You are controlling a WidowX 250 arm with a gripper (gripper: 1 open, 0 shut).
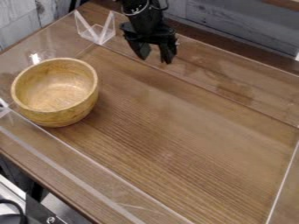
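My dark gripper [152, 48] is at the back of the wooden tray floor [176, 149], top centre of the camera view, its arm rising out of the frame. Its fingertips are dark and small, and I cannot tell whether they are open or shut or hold anything. A tan bowl [52, 92] sits at the left.
A clear plastic object [96, 28] stands at the back left, left of the gripper. The middle and front of the wooden floor are clear. Pale walls edge the back.
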